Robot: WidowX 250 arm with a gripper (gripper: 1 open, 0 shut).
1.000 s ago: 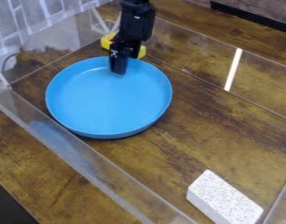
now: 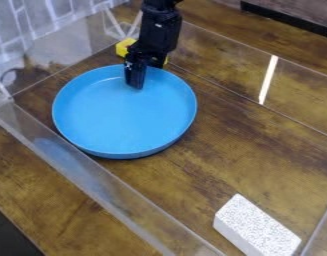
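A large blue plate (image 2: 124,115) lies on the wooden table at the left of the view. The black gripper (image 2: 139,70) is lowered over the plate's far rim, its fingers apart. Just behind it, partly hidden by the gripper, is a yellow object (image 2: 126,48). What, if anything, the fingertips touch is too small to tell.
A white speckled block (image 2: 255,228) sits at the front right. Clear walls surround the work area, and a white strip (image 2: 269,80) shows at the back right. The wooden surface (image 2: 239,140) right of the plate is bare.
The blue plate has not shifted, and the gripper has moved only slightly. The other things look unchanged.
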